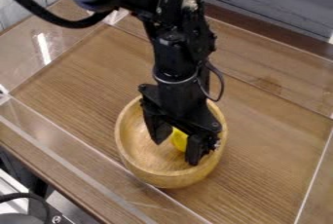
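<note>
My black gripper (177,136) reaches down into a round wooden bowl (154,169) near the front middle of the table. Its fingers are apart, one at the left and one at the right. Between and behind them sits a small yellow object (180,137), partly hidden by the gripper. I cannot tell whether the fingers touch it.
The wooden tabletop (78,82) is clear to the left and right of the bowl. A pale wall stands at the back right. Cables run from the arm at the upper left, and another dark cable lies at the lower left corner.
</note>
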